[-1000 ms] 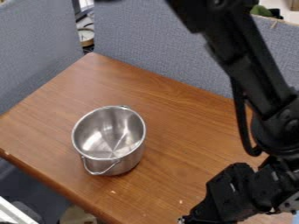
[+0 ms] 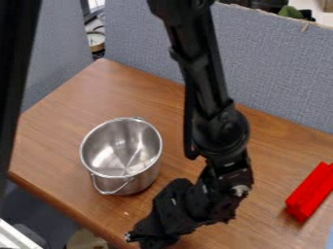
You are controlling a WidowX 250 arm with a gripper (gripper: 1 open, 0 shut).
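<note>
The black arm reaches down from the top centre, and its gripper [image 2: 154,233] is low over the near edge of the wooden table, just below and right of a steel pot [image 2: 121,151]. The fingertips are dark and small in the view; nothing shows held between them, and the gripper looks shut.
A red object [image 2: 310,191] lies at the right of the table. Grey padded panels [image 2: 260,68] line the back and left. The table's back left is clear, and its front edge runs along the lower left.
The arm and gripper have swung leftward from the lower right toward the pot, uncovering the red object on the right. The pot has stayed in place.
</note>
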